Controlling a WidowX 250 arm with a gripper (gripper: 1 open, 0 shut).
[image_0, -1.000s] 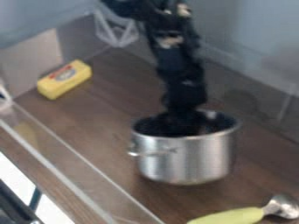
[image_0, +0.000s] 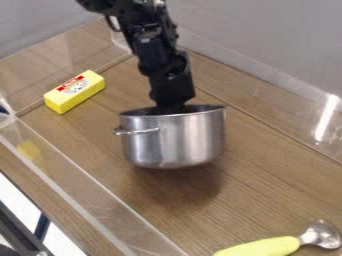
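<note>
A steel pot (image_0: 174, 145) with side handles is held up above the middle of the wooden surface. The black robot arm comes down from the top, and its gripper (image_0: 173, 104) reaches into the pot at the back. The fingertips are hidden by the pot, but they hold it.
A yellow box (image_0: 74, 92) with a label lies at the back left. A spoon or scoop with a yellow handle (image_0: 261, 247) lies at the front right. A clear rail runs along the left edge, and a pale wall (image_0: 267, 45) stands at the back. The right of the surface is otherwise clear.
The pot and the arm have moved left, away from the right side of the surface. The yellow box and the yellow-handled utensil have stayed put.
</note>
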